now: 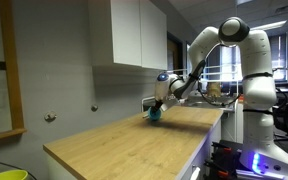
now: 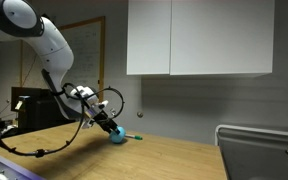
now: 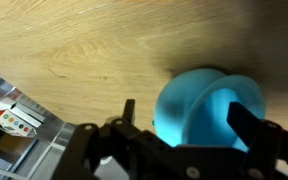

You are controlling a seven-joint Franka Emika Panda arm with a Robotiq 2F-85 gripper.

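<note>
A round teal object, like a small cup or bowl (image 3: 189,100), sits on the wooden table. In the wrist view it shows between the two dark fingers of my open gripper. One finger stands on either side, with room left on the left. From the first exterior view, my gripper (image 1: 158,105) is low over the teal object (image 1: 154,115) and partly overlaps it. In the second exterior view the gripper (image 2: 112,126) reaches down at the left of the teal object (image 2: 118,136). Whether the fingers touch it I cannot tell.
Just right of the teal object lies something thin with a green end (image 2: 134,137). The near part of the table (image 1: 109,145) is bare. White cabinets (image 1: 139,40) hang above the back of the table. Boxes and clutter (image 3: 9,120) show beyond the table's edge.
</note>
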